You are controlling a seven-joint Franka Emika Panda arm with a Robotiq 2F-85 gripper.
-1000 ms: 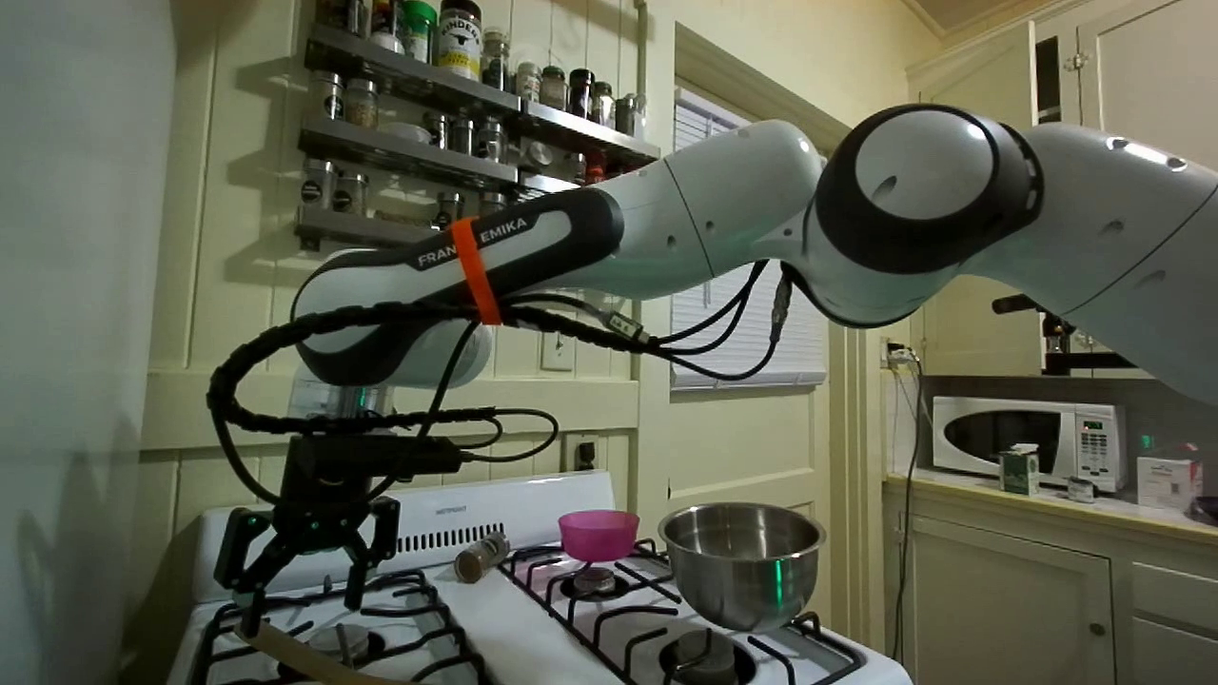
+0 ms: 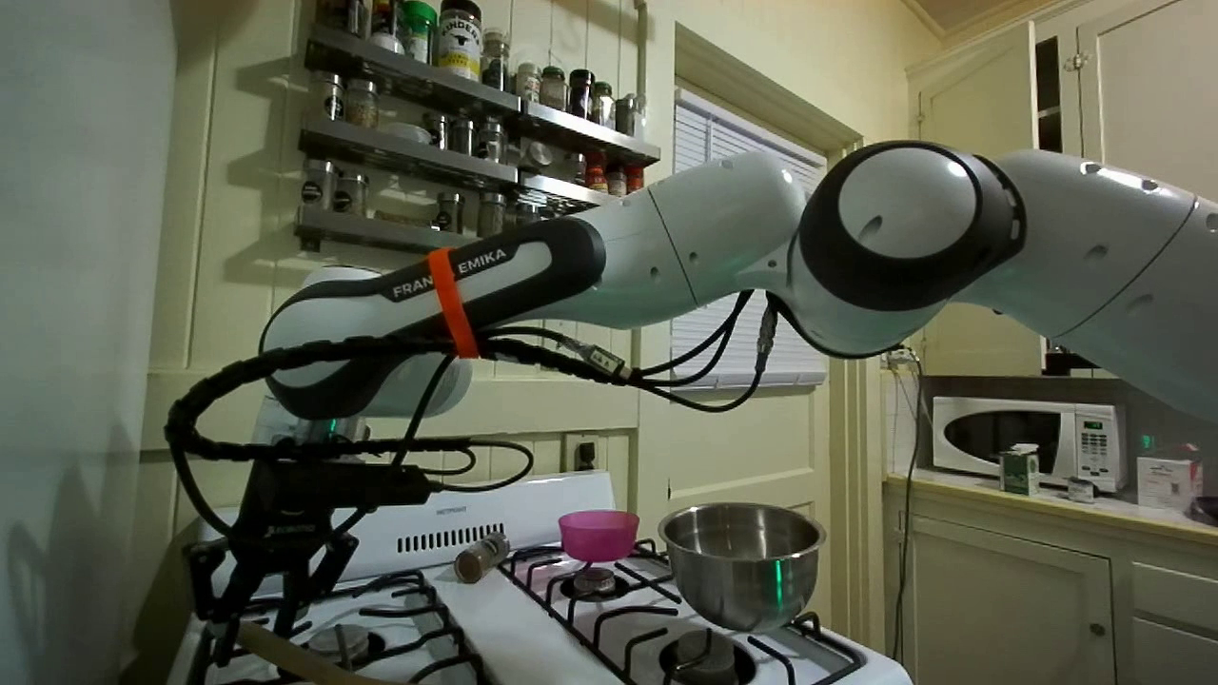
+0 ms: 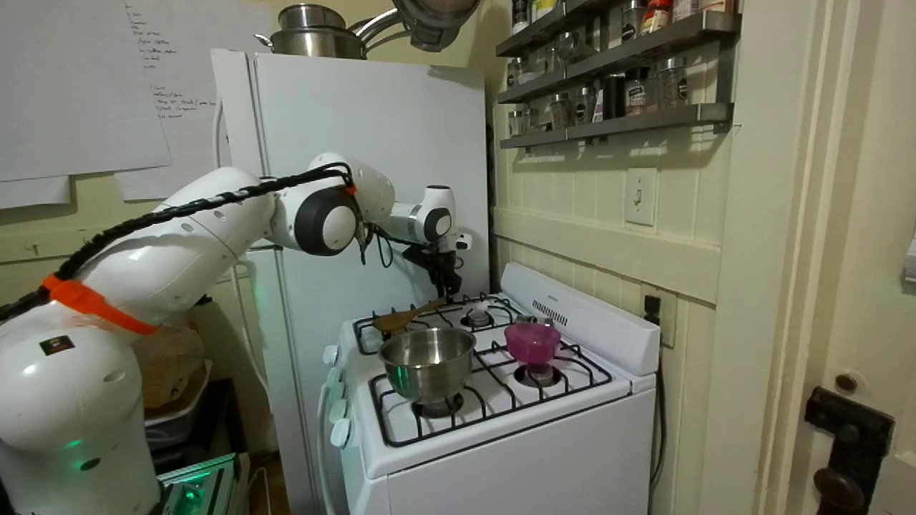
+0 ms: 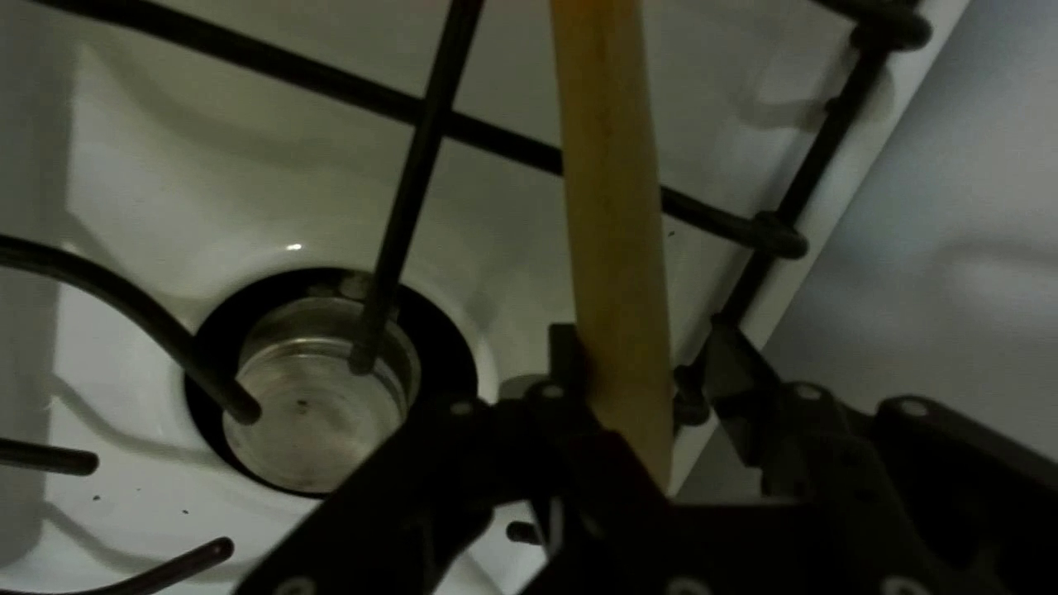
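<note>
A wooden spoon (image 3: 396, 320) lies across the far burner grate in the second exterior view. Its pale handle (image 4: 610, 198) runs down the wrist view into the space between my fingers. My gripper (image 2: 253, 641) is low over the left grate, pointing down and partly open around the end of the handle. In the wrist view the left finger (image 4: 567, 359) is close against the handle or touching it. A gap shows between the handle and the right finger.
A steel bowl (image 2: 742, 571) stands on the front right grate, a pink bowl (image 2: 599, 535) behind it. Between the grates lies a spice jar (image 2: 481, 557) on its side. The fridge (image 3: 369, 154) rises close beside the stove.
My arm has come down and to the left in the first exterior view. The fingers are closer together, with the spoon handle now between them.
</note>
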